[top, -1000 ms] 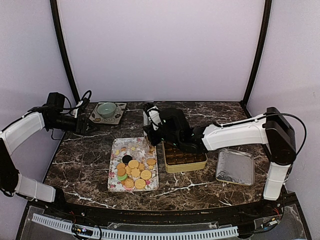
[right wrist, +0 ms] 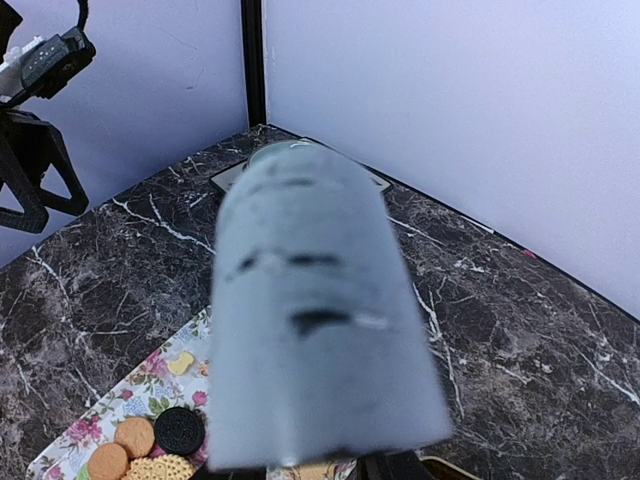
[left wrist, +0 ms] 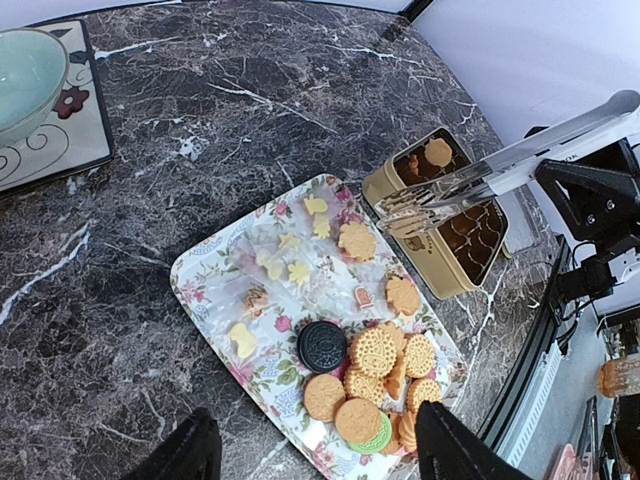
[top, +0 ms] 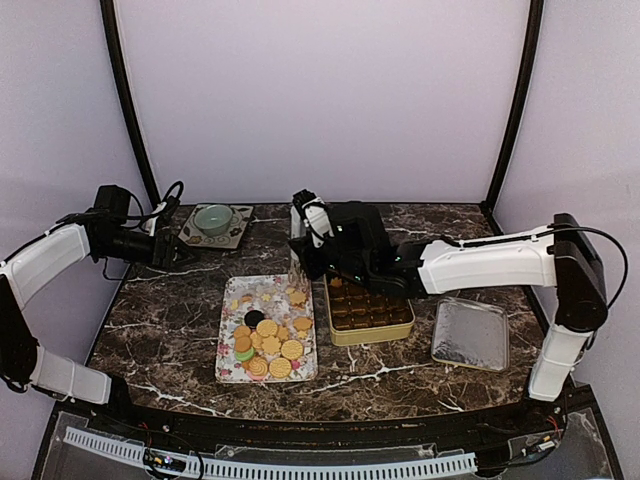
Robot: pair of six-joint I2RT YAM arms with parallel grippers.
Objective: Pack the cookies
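My right gripper (top: 312,262), above the gap between the floral tray (top: 230,345) and the tin (top: 370,335), is shut on a long pale tool (left wrist: 520,165). That tool slants down, its clear lower end over the tray's edge beside a flower-shaped cookie (left wrist: 357,241); contact cannot be told. In the right wrist view the tool (right wrist: 320,300) fills the middle and hides the fingertips. Several round cookies (left wrist: 373,352) and a black cookie (left wrist: 322,346) crowd the tray. Inside the tin lies a cookie (left wrist: 438,152). My left gripper (top: 178,262) hangs at the left, its fingers (left wrist: 195,450) apart, nothing between them.
A pale green bowl (top: 213,220) rests on a patterned board (top: 235,238) at the back left. A shallow metal lid or tray (top: 470,332) lies right of the tin. Bare dark marble shows left of the floral tray and along the front.
The right arm has lifted slightly and shifted to the right with the pale tool over the last second. More of the flower-shaped cookie under its end shows now. The left arm looks still.
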